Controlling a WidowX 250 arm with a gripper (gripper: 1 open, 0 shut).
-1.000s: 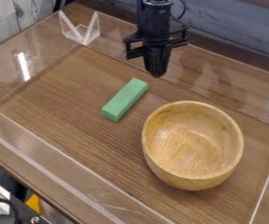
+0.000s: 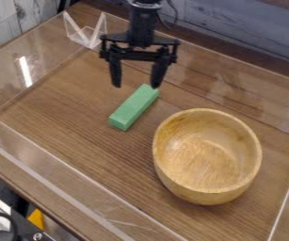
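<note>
My black gripper (image 2: 137, 66) hangs over the table at the upper middle, open, its two fingers spread wide with nothing between them. Just below it a green block (image 2: 136, 107) lies diagonally on the wooden table. A large yellow bowl (image 2: 207, 162) stands to the lower right of the block.
The wooden table (image 2: 72, 169) is clear on the left and in the lower left. A raised border runs along the back. Some dark cable or object shows at the bottom left corner.
My gripper has moved lower in the view and to the left, nearer the green block, and its fingers now appear wider apart. The block and bowl have not moved.
</note>
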